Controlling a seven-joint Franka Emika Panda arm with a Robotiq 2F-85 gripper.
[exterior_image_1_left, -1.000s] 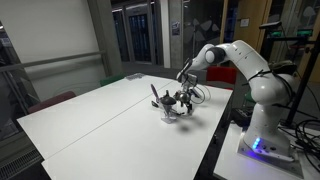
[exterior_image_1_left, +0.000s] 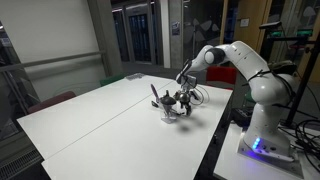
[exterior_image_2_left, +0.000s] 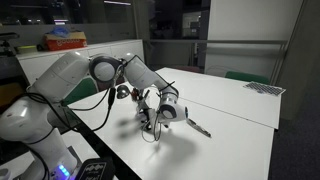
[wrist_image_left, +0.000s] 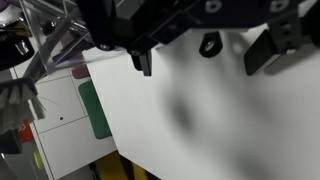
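My gripper stands open over the white table, its dark fingers (wrist_image_left: 144, 60) wide apart at the top of the wrist view. A small black ring-like piece (wrist_image_left: 210, 44) shows between them; whether it belongs to the gripper or is a loose object, I cannot tell. Close beside the gripper is a clear holder (exterior_image_1_left: 168, 114) with dark utensils in and around it. At the left of the wrist view, part of a clear frame (wrist_image_left: 62, 45) and a grey brush-like item (wrist_image_left: 15, 100) appear. The arm partly hides this group in exterior view 2.
A long, thin utensil (exterior_image_2_left: 199, 128) is by the holder, on the side away from the arm. Wide stretches of the white table (exterior_image_1_left: 95, 130) are bare. Chairs, including a green one (exterior_image_2_left: 247, 77), stand beyond the table's edge.
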